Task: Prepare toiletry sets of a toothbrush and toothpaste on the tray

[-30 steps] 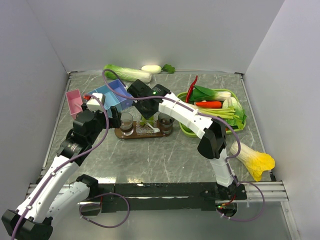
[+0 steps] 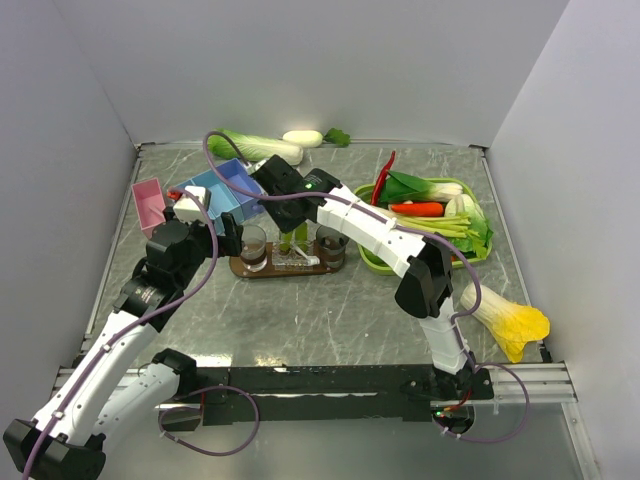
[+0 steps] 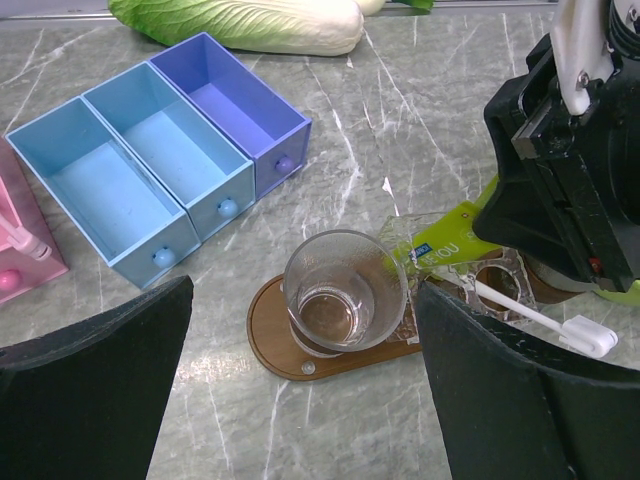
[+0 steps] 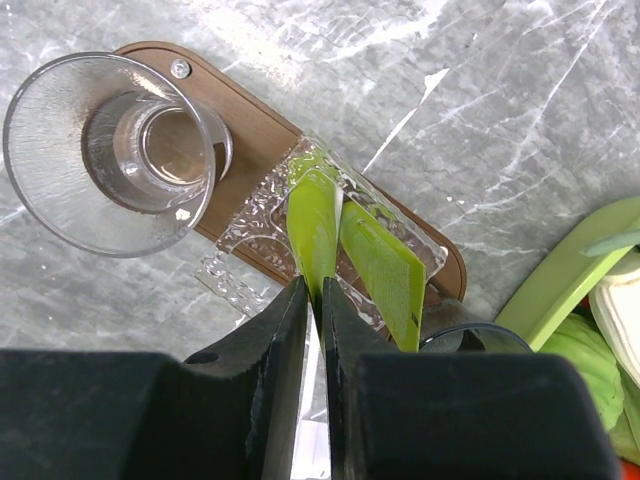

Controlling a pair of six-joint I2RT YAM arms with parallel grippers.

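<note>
A wooden tray (image 4: pixel 250 130) holds a clear glass (image 3: pixel 344 290) at one end, a second glass (image 4: pixel 470 338) at the other, and a clear holder with green toothpaste tubes (image 4: pixel 380 270) between them. A white toothbrush (image 3: pixel 585 334) lies across the holder. My right gripper is over the holder, fingertips close together at the top of one upright green tube (image 4: pixel 310 225), apparently pinching it. My left gripper hangs open left of it, above the tray's left end, with nothing between its fingers.
Blue bins (image 3: pixel 215 95) and a pink bin (image 3: pixel 25 245) stand at the back left. A green basket of vegetables (image 2: pixel 420 230) is at the right, a yellow-wrapped cabbage (image 2: pixel 510 325) at the front right. The front counter is otherwise clear.
</note>
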